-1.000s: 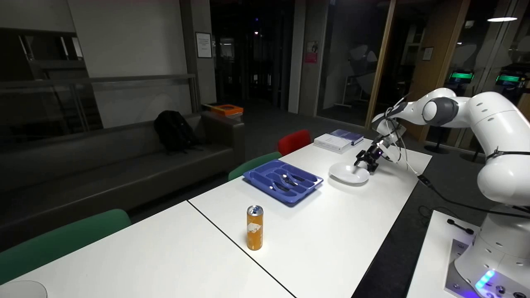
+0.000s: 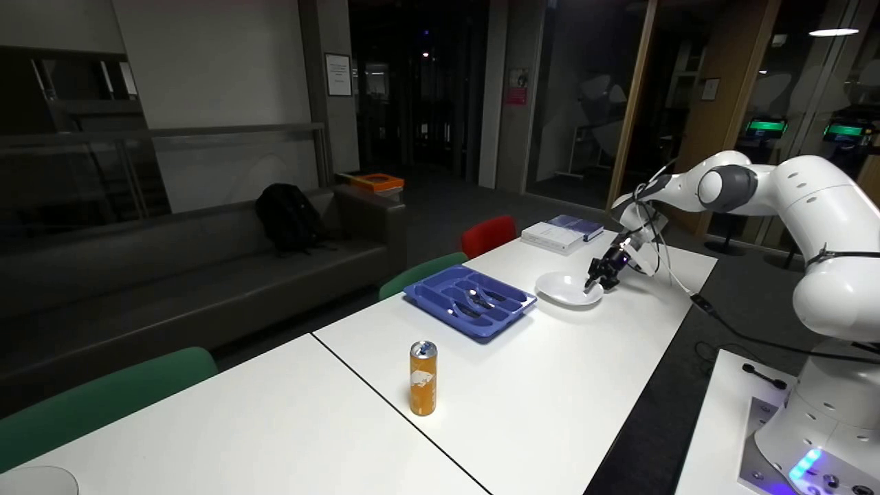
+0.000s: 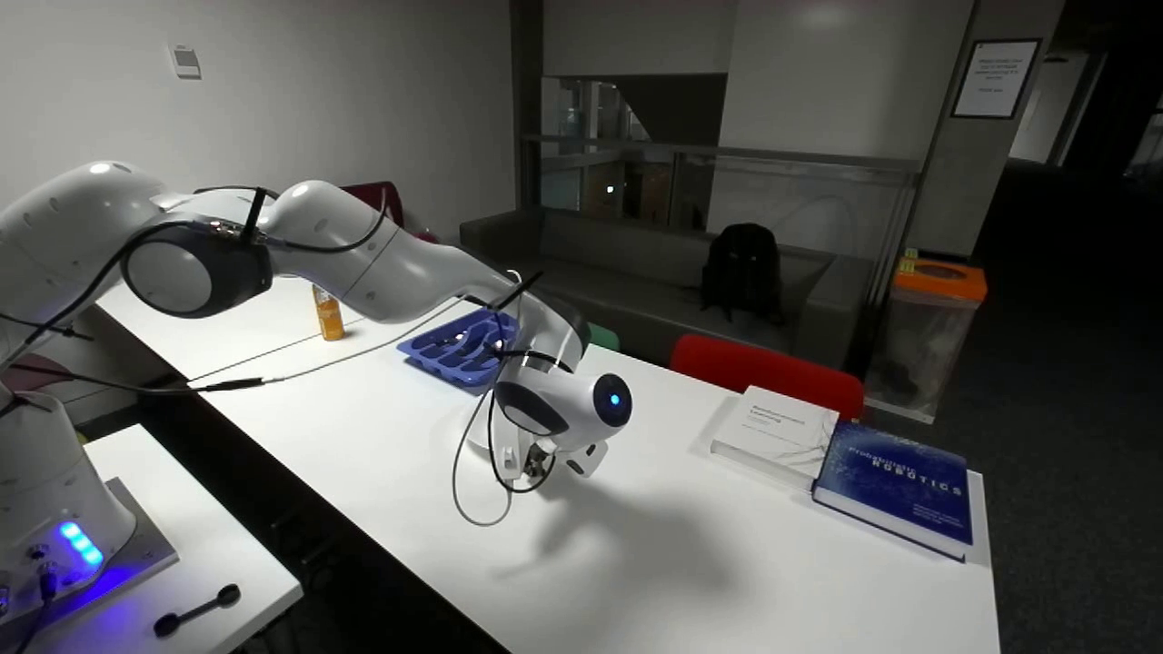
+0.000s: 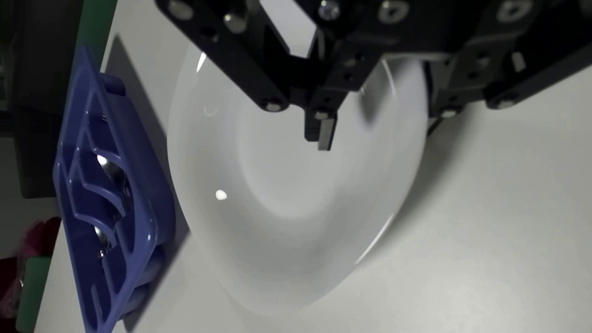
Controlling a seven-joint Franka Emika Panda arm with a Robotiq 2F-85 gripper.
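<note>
A white oval plate (image 4: 288,238) lies on the table, and in exterior view 1 the plate (image 2: 561,290) sits just right of the blue cutlery tray. My gripper is at the plate's rim with its fingers apart. One finger (image 4: 327,132) hangs over the inside of the plate, while the other is beyond the outer rim, its tip partly hidden. The rim passes between them, with a gap showing on the inner side. In exterior view 2 the arm hides most of the plate, and the gripper (image 3: 536,463) is low over the table.
The blue cutlery tray (image 2: 470,301) holds several utensils close to the plate. Two books, one white (image 3: 774,436) and one blue (image 3: 894,485), lie at the table's far end. An orange can (image 2: 423,379) stands well away. The tabletop in front of the plate is clear.
The plate has shifted a little left toward the cutlery tray in exterior view 1. My gripper has also moved slightly left and stays at its rim. The tray and can have not moved.
</note>
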